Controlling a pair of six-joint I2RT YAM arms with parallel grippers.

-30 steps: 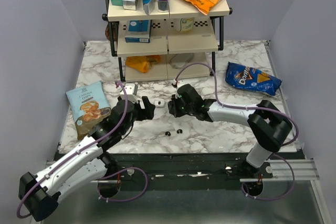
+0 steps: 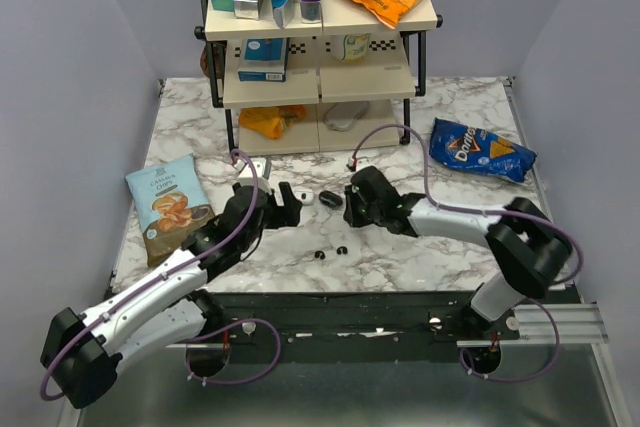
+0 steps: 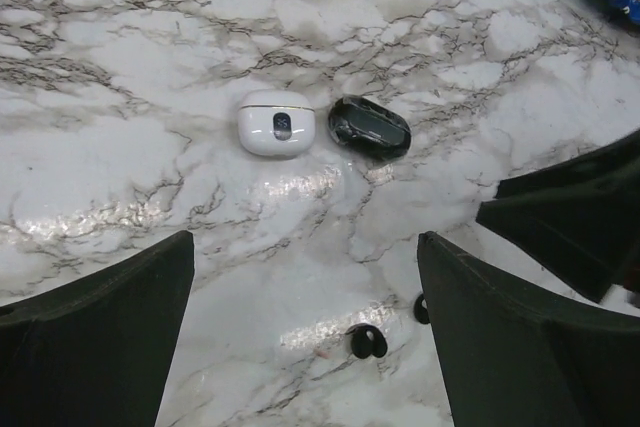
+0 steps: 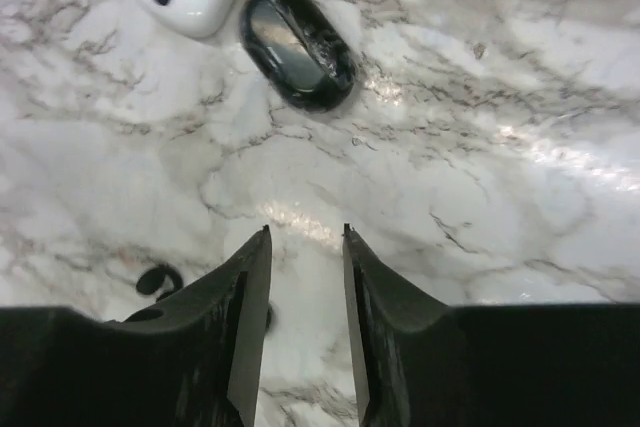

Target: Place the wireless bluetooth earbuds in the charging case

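Observation:
A glossy black charging case (image 3: 370, 128) lies closed on the marble table, just right of a small white case (image 3: 277, 124). In the near part of the table are two black earbuds, one earbud (image 2: 319, 254) to the left and another earbud (image 2: 342, 250) to its right. My left gripper is wide open over the table, left of the cases in the top view, with nothing between its fingers. My right gripper has its fingers slightly apart and empty; it hovers right of the black case. In the right wrist view its fingers partly hide the earbuds.
A shelf rack (image 2: 320, 77) with boxes and bags stands at the back. Chip bags lie at the sides: a light blue bag (image 2: 170, 207) on the left, a blue Doritos bag (image 2: 481, 150) on the right. The front right of the table is bare.
My right gripper has drawn back to the right, uncovering the black case in the top view. My left gripper has shifted slightly to the right. The earbuds lie where they were.

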